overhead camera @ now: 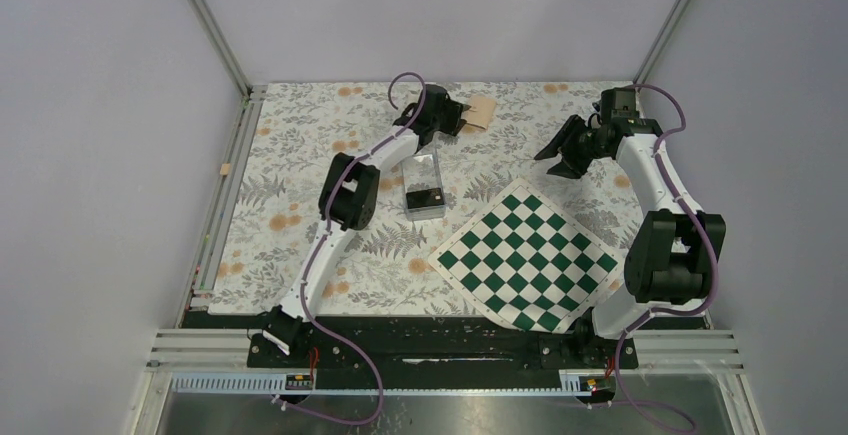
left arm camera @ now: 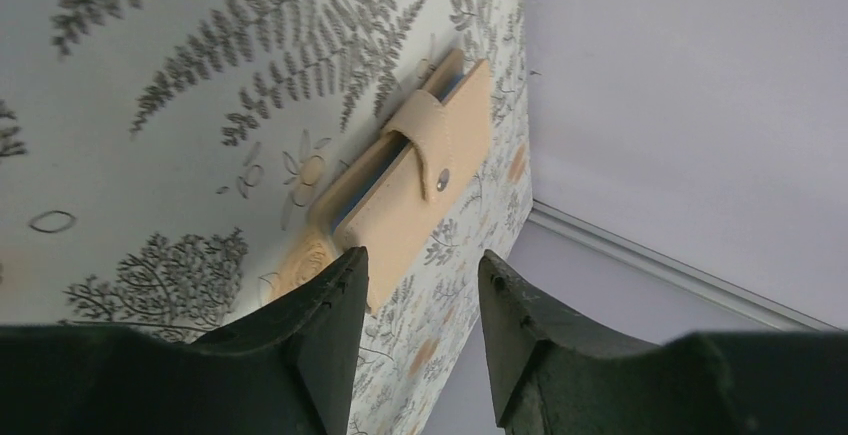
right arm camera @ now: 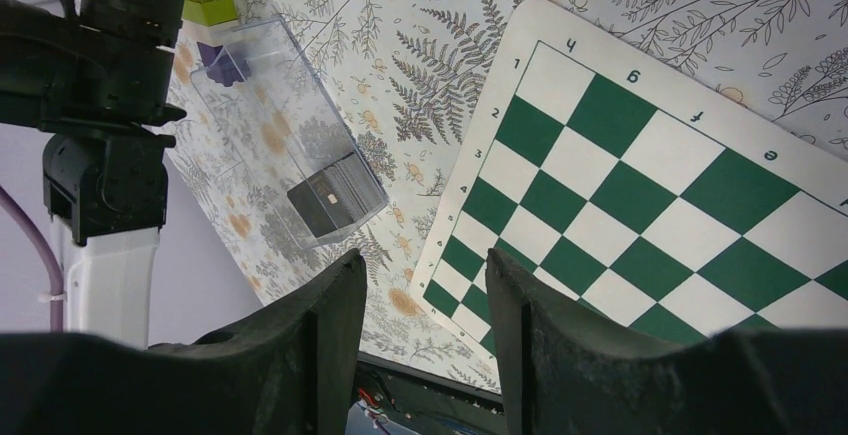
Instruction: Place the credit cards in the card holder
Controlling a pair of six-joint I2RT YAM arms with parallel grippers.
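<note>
The tan card holder [left arm camera: 410, 195], with a strap and snap across it, lies at the back of the table; in the top view the left gripper partly covers the holder [overhead camera: 482, 108]. Close to its near end, my left gripper is open, and one finger overlaps the holder's end in the left wrist view. Dark cards [right arm camera: 333, 198] sit at the front end of a clear plastic box [overhead camera: 408, 179]. My right gripper [overhead camera: 545, 165] hovers open above the table on the right, nothing between its fingers.
A green and white checkered mat [overhead camera: 525, 255] covers the front right of the table. Beside the clear box's far end stands a green block [right arm camera: 208, 7], with something purple below it. The table's left side is mostly clear.
</note>
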